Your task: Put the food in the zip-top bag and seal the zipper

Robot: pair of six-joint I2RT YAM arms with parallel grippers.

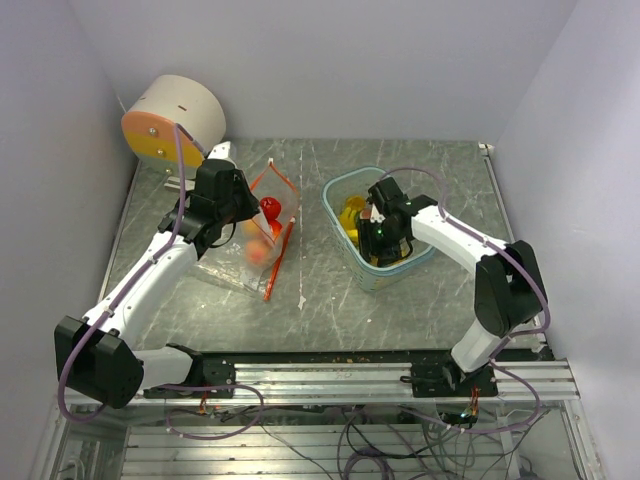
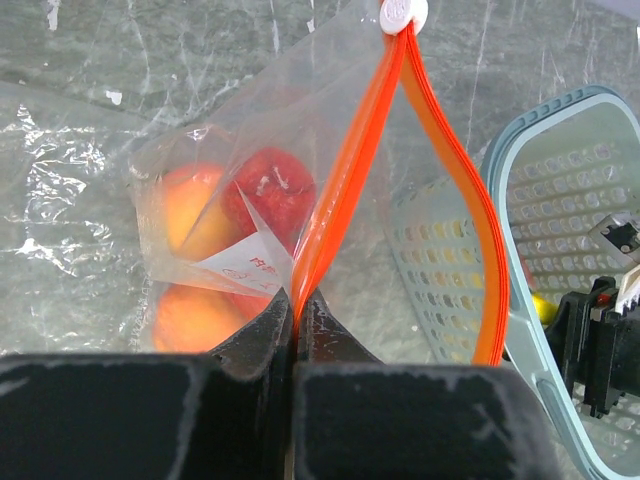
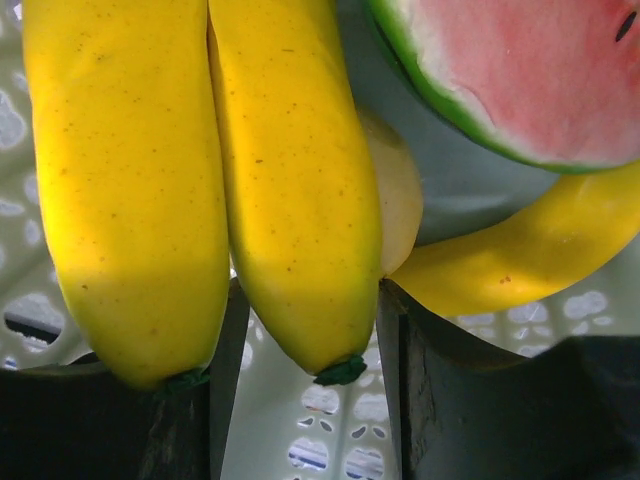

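Observation:
The clear zip top bag (image 1: 232,262) with its orange zipper strip (image 2: 352,165) lies left of centre. Inside it are a red fruit (image 2: 268,196) and several orange-yellow fruits (image 2: 196,208). My left gripper is shut on the bag's mouth edge, and the mouth gapes beside it. Down in the basket (image 1: 329,197) is my right gripper, its fingers apart around the tip of one banana (image 3: 300,190). A second banana (image 3: 125,190) lies against the outside of its left finger. A watermelon slice (image 3: 530,75) and a third banana (image 3: 520,250) lie farther back.
A pale round food (image 3: 395,190) sits partly hidden behind the middle banana. The white slider (image 2: 403,14) is at the far end of the zipper. Clear table (image 1: 318,290) separates bag and basket. A cream-and-orange cylinder (image 1: 180,115) stands at the back left.

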